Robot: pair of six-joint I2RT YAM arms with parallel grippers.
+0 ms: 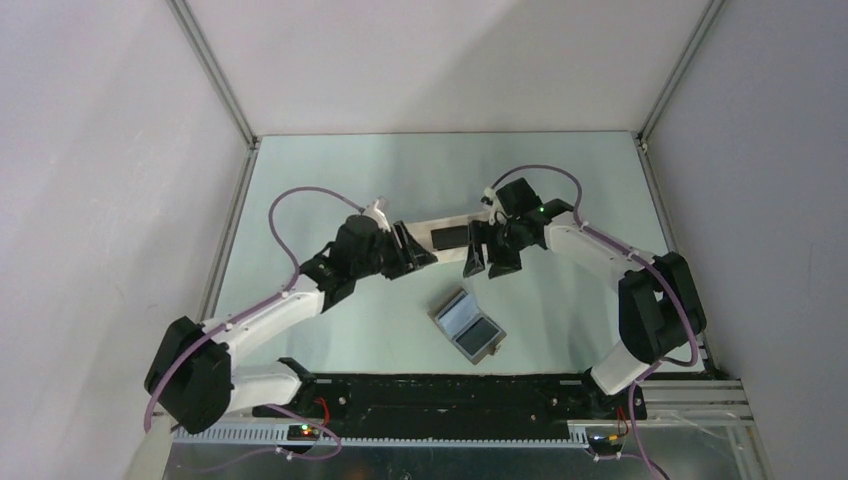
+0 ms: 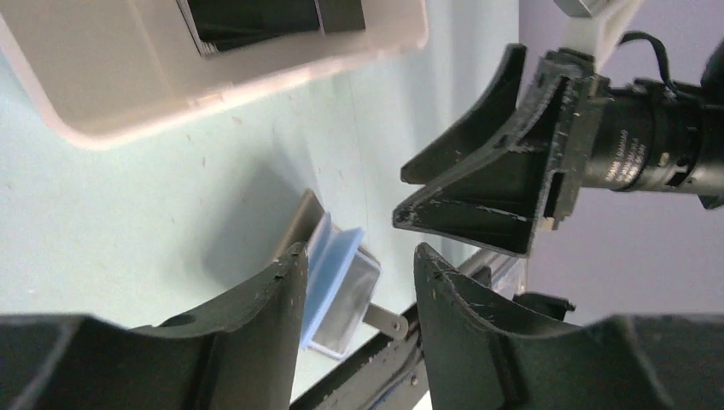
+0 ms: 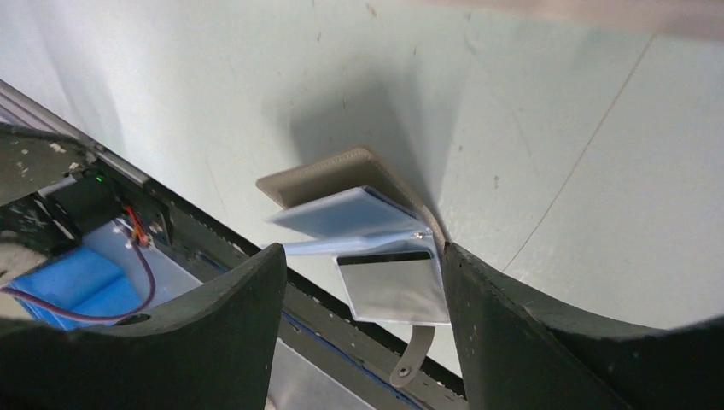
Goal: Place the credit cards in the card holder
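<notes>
The card holder (image 1: 467, 326) lies spread open on the table near its front edge, with pale blue-white inner leaves standing partly up. In the right wrist view its leaves (image 3: 354, 213) fan apart above a grey clear-fronted pocket (image 3: 394, 289). My left gripper (image 1: 420, 260) is open and empty, up and left of the holder, beside a shallow tray. My right gripper (image 1: 487, 266) hangs open behind the holder, with nothing held between its fingers. Inside the tray lies a dark flat piece (image 1: 450, 237); whether it is a credit card I cannot tell.
The shallow beige tray (image 2: 218, 102) stands behind the holder, partly covered by both grippers in the top view. Both grippers hang fairly close together. Bare table (image 1: 560, 320) extends to the holder's left and right.
</notes>
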